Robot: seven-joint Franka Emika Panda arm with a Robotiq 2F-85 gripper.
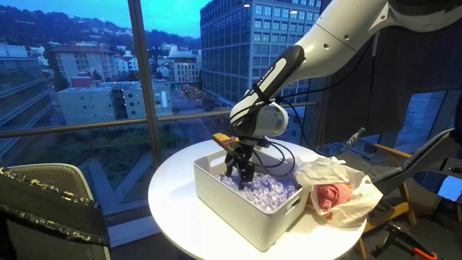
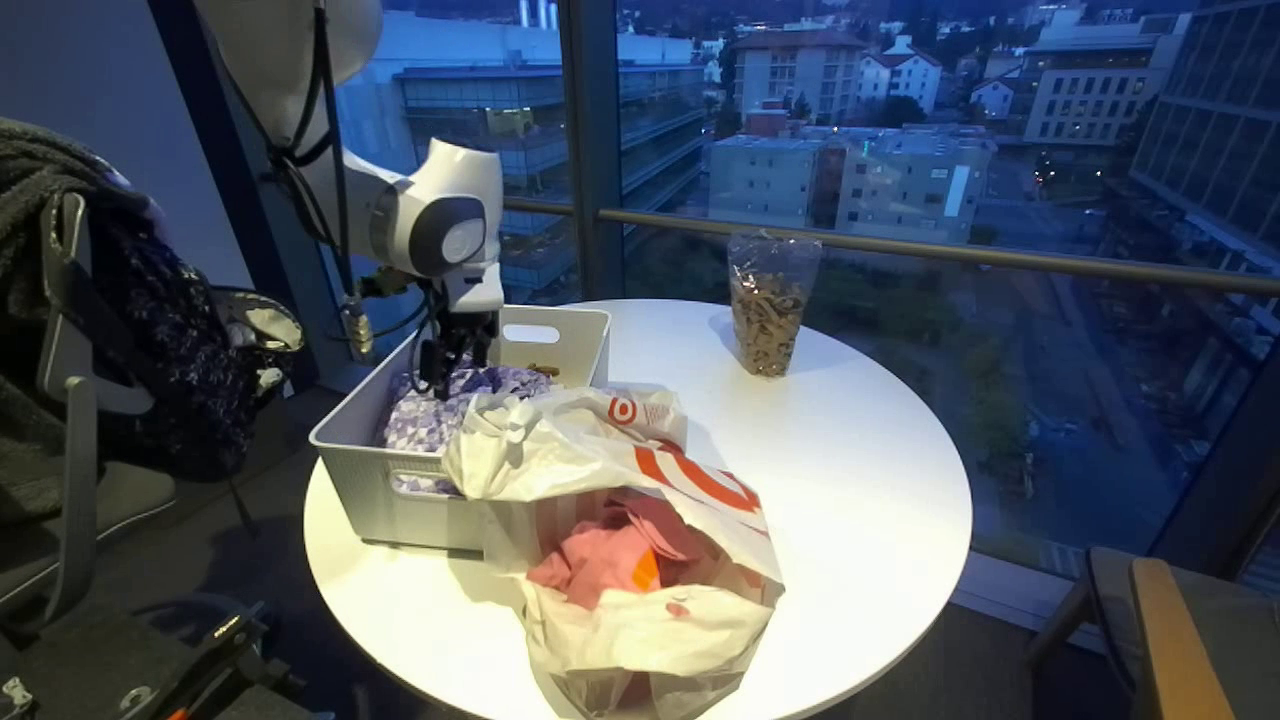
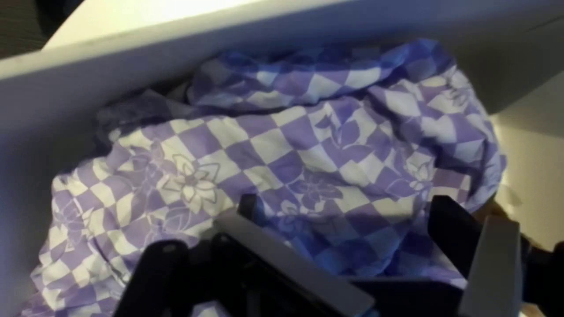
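A crumpled purple-and-white checkered cloth (image 3: 296, 153) with flower outlines fills much of the light grey bin (image 1: 234, 212). My gripper (image 1: 236, 180) points down inside the bin, its fingers at the cloth's surface. In the wrist view the gripper is open, one finger on each side of a fold, and the cloth lies loose below and between them. Whether the fingertips touch the cloth I cannot tell. From the second exterior side, the cloth (image 2: 438, 420) is partly covered by the arm and a plastic bag.
A white plastic bag (image 2: 708, 636) holding pink cloth (image 2: 618, 552) leans against the bin's end. A clear bag of brown pieces (image 2: 769, 318) stands on the round white table (image 2: 864, 480). Something brownish (image 2: 543, 371) lies at the bin's far end. The bin walls surround my gripper closely.
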